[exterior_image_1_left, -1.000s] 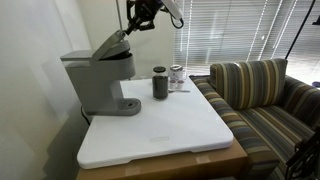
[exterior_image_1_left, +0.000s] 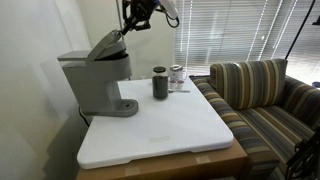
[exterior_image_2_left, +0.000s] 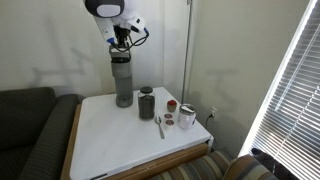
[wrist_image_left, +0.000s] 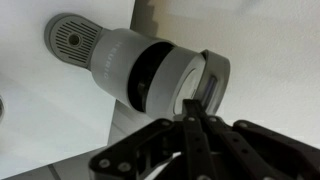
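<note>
A grey coffee maker (exterior_image_1_left: 97, 85) stands at the left side of the white table. Its lid (exterior_image_1_left: 107, 43) is raised and tilted, and in the wrist view an opening shows between the body (wrist_image_left: 122, 58) and the lid (wrist_image_left: 180, 85). My gripper (exterior_image_1_left: 125, 31) is up at the lid's upper edge. Seen from the wrist, the gripper has its fingertips close together against or just over the lid; contact cannot be made out for certain. It looks shut, with nothing visible between its fingers.
A dark jar (exterior_image_1_left: 160, 83) stands on the white table (exterior_image_1_left: 155, 130), with a clear container (exterior_image_1_left: 177, 77) behind it. A spoon (exterior_image_2_left: 160, 128) and a small red-topped item (exterior_image_2_left: 172, 105) lie nearby. The table's front is clear. A striped armchair (exterior_image_1_left: 250, 85) is at the right.
The coffee maker has shifted slightly left over the last second. My gripper has moved slightly left with the raised lid. The jar and container have not moved.
</note>
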